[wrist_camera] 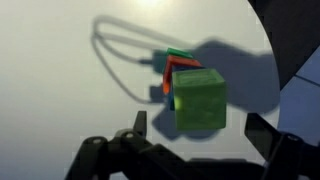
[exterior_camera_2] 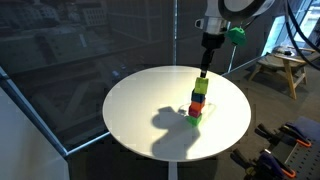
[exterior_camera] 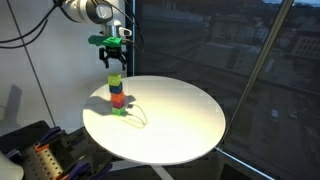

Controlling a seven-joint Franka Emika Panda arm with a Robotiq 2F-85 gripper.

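Note:
A tower of coloured blocks stands upright on the round white table. From the top down, it has a yellow-green block (exterior_camera: 114, 79), a blue block (exterior_camera_2: 198, 97), an orange block, a red block (exterior_camera: 118, 100) and a green block (exterior_camera: 119, 111). My gripper (exterior_camera: 115, 65) hangs a little above the tower, pointing down. Its fingers are wide open, with a finger on either side of the top block (wrist_camera: 201, 100) in the wrist view, and nothing is held. Seen from above, the lower blocks are mostly hidden and look slightly offset from the top one.
The rest of the white table (exterior_camera: 180, 115) is bare, with wide free room away from the tower. Cables loop from the arm (exterior_camera: 100, 15). A wooden chair (exterior_camera_2: 290, 65) stands beyond the table.

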